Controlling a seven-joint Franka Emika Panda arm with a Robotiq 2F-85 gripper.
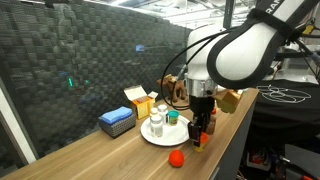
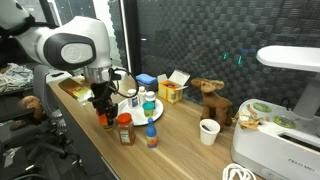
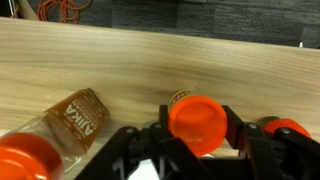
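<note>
My gripper is shut on a small spice bottle with a round orange cap, one black finger on either side of the cap. In exterior view 1 the orange-topped bottle shows under the gripper, near the table's front edge. I cannot tell whether its base touches the wood. A red ball lies on the table close by; in the wrist view the ball is to the right. A red-capped paprika jar stands at lower left there, partly cut off by the frame.
Behind the gripper, a white plate carries several small jars. A blue bottle, a white cup and a brown plush animal stand farther along the table. Bare wood lies left of the ball.
</note>
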